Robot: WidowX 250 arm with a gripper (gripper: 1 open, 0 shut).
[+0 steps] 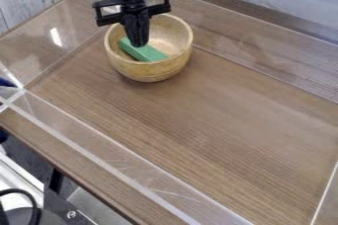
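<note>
A round wooden bowl (169, 66) stands on the brown table at the upper left of the view, a green block (145, 53) lying inside it. The dark gripper (137, 37) hangs over the bowl's left back part, just above the block, its tip low and close to the block's upper end. Its fingers look drawn together, with nothing visible between them; whether the tip touches the block is unclear.
The table (224, 130) is bare to the right and in front of the bowl. Pale walls border the back, and a clear strip runs along the table's left and near edge, with a black cable at the bottom left.
</note>
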